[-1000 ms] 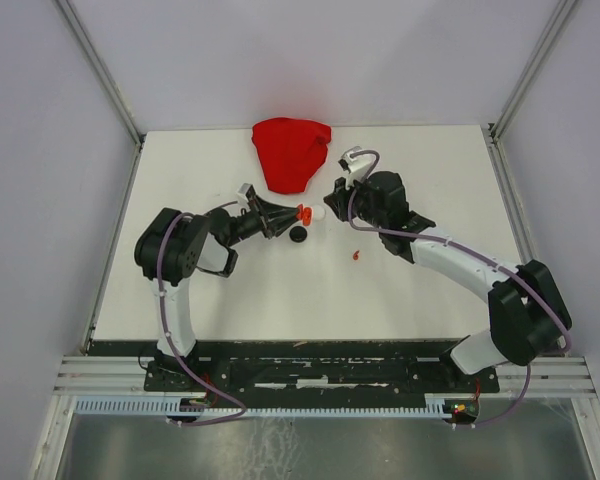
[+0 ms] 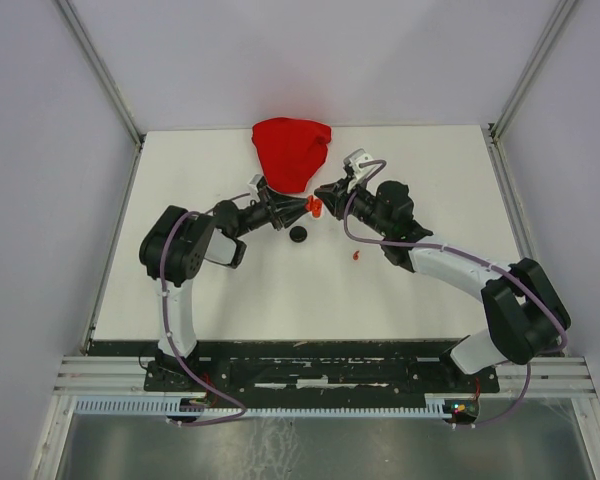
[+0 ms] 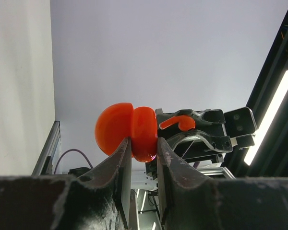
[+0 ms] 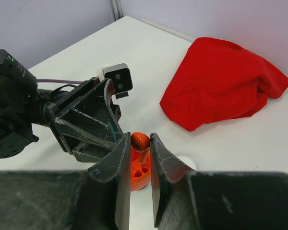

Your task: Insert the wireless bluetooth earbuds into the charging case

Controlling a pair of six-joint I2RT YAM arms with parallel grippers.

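My left gripper (image 2: pixel 300 204) holds the open orange charging case (image 3: pixel 114 129) between its shut fingers, with the case filling the middle of the left wrist view. My right gripper (image 2: pixel 328 200) faces it closely, shut on an orange earbud (image 4: pixel 139 141), which sits just over the case's cavities in the right wrist view. Whether the earbud touches the case is unclear. A small orange piece (image 2: pixel 356 255), likely the other earbud, lies on the white table below the right arm.
A crumpled red cloth (image 2: pixel 288 150) lies at the back middle of the table (image 2: pixel 180 300). A round black object (image 2: pixel 298 234) sits just below the grippers, and a white item is partly hidden behind my right gripper's finger in the right wrist view.
My left gripper has moved slightly right with the case. My right gripper has shifted left and turned a little, closing the gap between the two grippers.
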